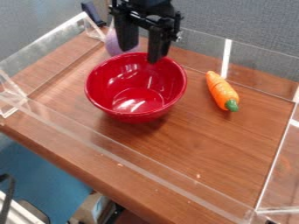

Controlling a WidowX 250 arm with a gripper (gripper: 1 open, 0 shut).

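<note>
A red bowl (135, 94) sits in the middle of the wooden table. An orange toy carrot (222, 91) with a green end lies to its right. A purple object (114, 43) is at the back, behind the bowl and partly hidden by my gripper. My black gripper (138, 54) hangs above the back of the bowl, its two fingers spread apart, with nothing visible held between them.
Clear plastic walls border the wooden table (193, 162) on its sides and back. The front of the table is bare, as is the space around the carrot.
</note>
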